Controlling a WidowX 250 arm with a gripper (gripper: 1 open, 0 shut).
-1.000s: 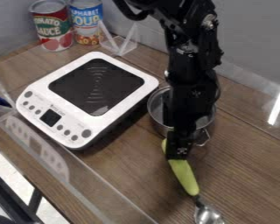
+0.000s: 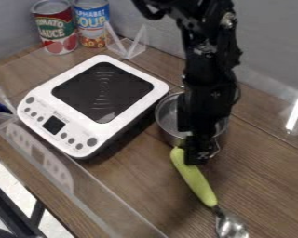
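Note:
My black gripper [image 2: 196,149] points down over the near rim of a metal pot [image 2: 174,128], at the upper end of a green-handled spoon. The green handle [image 2: 199,186] lies slanting on the wooden counter, and the metal bowl end [image 2: 229,223] rests toward the lower right. My fingertips are dark and partly overlap each other and the pot, so whether they touch the handle is unclear.
A white portable cooktop [image 2: 59,121] sits left of the pot. Two cans, tomato sauce [image 2: 56,28] and soup [image 2: 92,26], stand at the back left corner. The counter right of the spoon is clear.
My gripper has shifted slightly right and up from over the green handle, uncovering more of its upper end. The spoon has moved slightly to the right at its lower end.

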